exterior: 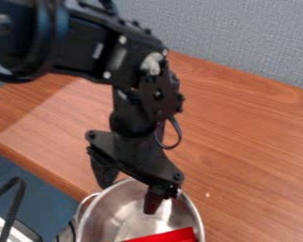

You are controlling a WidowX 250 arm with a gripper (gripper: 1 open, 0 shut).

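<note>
My black gripper (128, 187) has its fingers spread open, reaching down at the rim of a silver metal pot (110, 217). The right finger hangs inside the pot above a red object (165, 236) lying in it at the bottom edge of the view. The left finger is at the pot's upper left, partly shadowed. I see nothing held between the fingers.
The wooden table (249, 142) is clear to the right and upper left. A grey textured wall (242, 38) stands behind it. At the lower left, beyond the table's edge, is a blue-grey area with dark cables.
</note>
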